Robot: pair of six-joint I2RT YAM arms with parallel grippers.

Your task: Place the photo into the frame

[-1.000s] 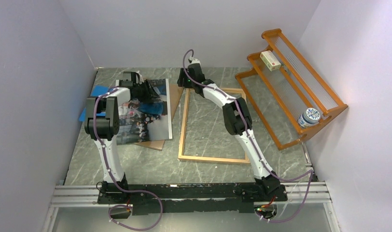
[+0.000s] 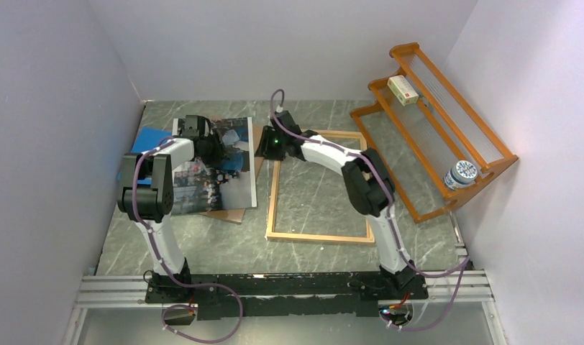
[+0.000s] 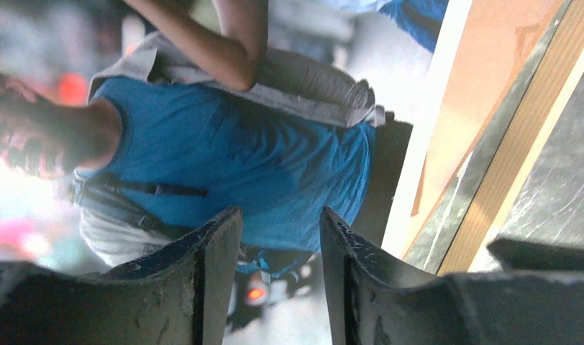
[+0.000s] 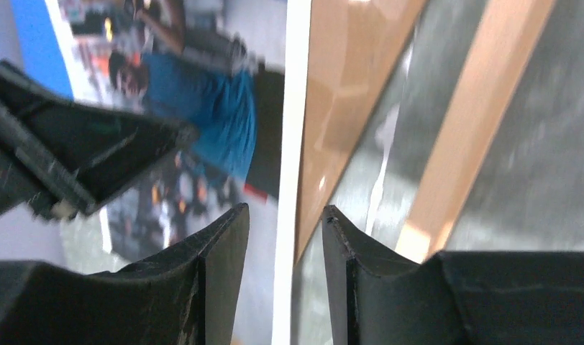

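Note:
A large photo (image 2: 216,190) with a white right edge lies at the left of the table, on top of a brown backing board (image 2: 228,215). To its right, the empty wooden frame (image 2: 318,238) rests flat, with bare table inside it. Over the photo's upper part hovers my left gripper (image 2: 219,151); in the left wrist view its fingers (image 3: 221,266) stand apart with nothing held between them. My right gripper (image 2: 264,149) is above the strip between photo and frame. Its fingers (image 4: 224,266) are parted, with the photo's white edge (image 4: 293,144) seen beyond the gap.
A blue sheet (image 2: 151,138) shows from under the photo at the far left. The wooden shelf (image 2: 447,118) on the right carries a small box (image 2: 403,90) and a round tin (image 2: 461,174). Bare table lies in front of the photo.
The right gripper has shifted left and toward the front, beside the frame's left bar. The left gripper moved slightly to the front. Photo and frame stayed in place.

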